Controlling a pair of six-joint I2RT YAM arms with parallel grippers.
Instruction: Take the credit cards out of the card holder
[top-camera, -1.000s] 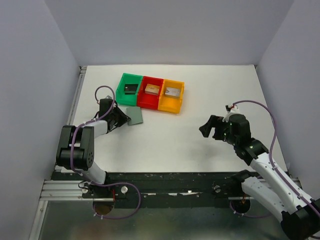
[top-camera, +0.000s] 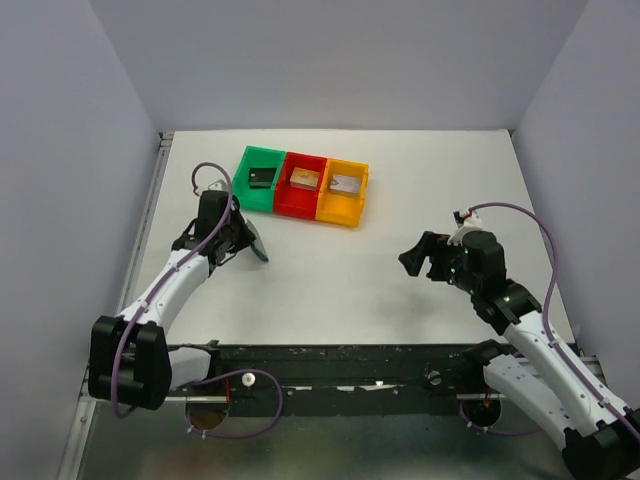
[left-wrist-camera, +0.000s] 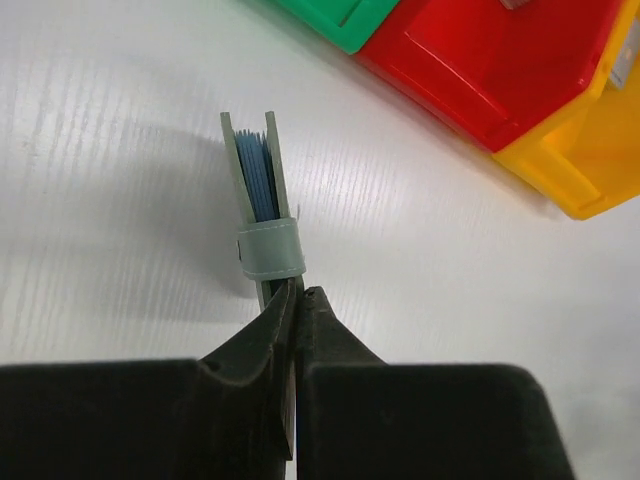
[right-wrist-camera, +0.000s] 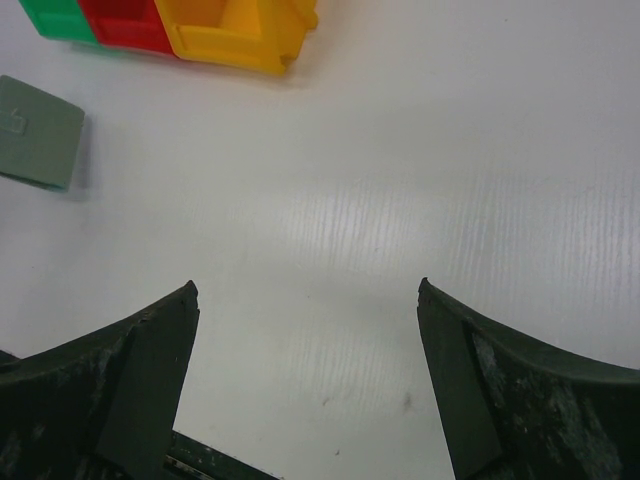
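Observation:
The grey-green card holder (left-wrist-camera: 271, 248) is gripped by my left gripper, which is shut on its near end. It stands tilted up on its narrow side, and a stack of blue cards (left-wrist-camera: 256, 170) shows edge-on between its two covers. A strap-like band wraps around its middle. From above, only a slim part of the card holder (top-camera: 257, 241) shows beside the left gripper (top-camera: 243, 240). One broad face of the holder (right-wrist-camera: 40, 135) appears at the left of the right wrist view. My right gripper stands open and empty, well to the right, over bare table.
Three joined bins, green (top-camera: 241, 196), red (top-camera: 296, 206) and yellow (top-camera: 340, 212), sit at the back left of centre, each with a small item inside. Their front edges are close behind the holder. The table's middle and right are clear.
The card holder looked flat and broad from above before; now it is turned up on its side and seen thin. My left arm has rotated and shifted. The right arm stays in place.

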